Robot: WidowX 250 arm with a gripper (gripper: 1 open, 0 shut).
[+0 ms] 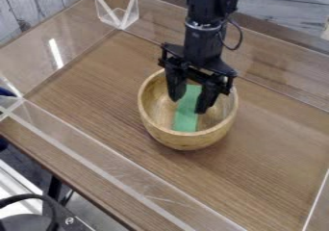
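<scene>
A tan round bowl (164, 129) stands on the wooden table, with a green oblong object (187, 117) inside it. My black gripper (190, 89) hangs over the bowl's back part, its fingers spread at the rim, just above the green object. Whether anything is between the fingertips is hard to tell; the green object appears to rest on the bowl's floor.
The wooden table (77, 90) is mostly clear around the bowl. A small clear plastic piece (115, 12) is at the back left. Dark cables lie at the lower left edge.
</scene>
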